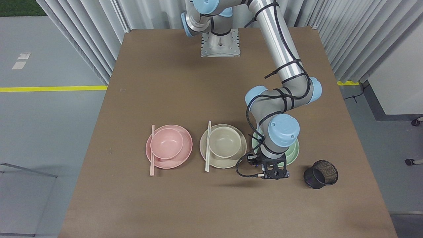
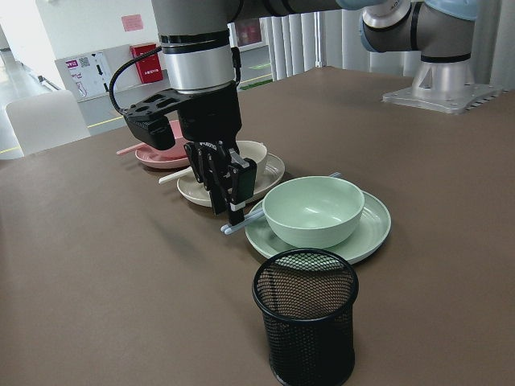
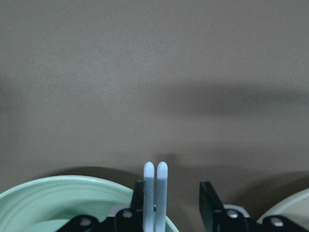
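In the left view my gripper (image 2: 228,211) hangs low over the near end of pale blue chopsticks (image 2: 250,219) that lie on the green plate (image 2: 369,237) beside the mint bowl (image 2: 312,225). From the wrist, my gripper stands open, both chopsticks (image 3: 161,198) between its fingers, nearer the left one. In the front view the arm hides most of the green plate and the gripper's tips. A black mesh cup (image 1: 320,176) stands to the right, in front of the plate.
A cream bowl (image 1: 224,141) on a plate with white chopsticks (image 1: 208,146) sits to the left, and a pink bowl (image 1: 167,143) on a plate with pink chopsticks (image 1: 152,150) farther left. The front of the table is clear.
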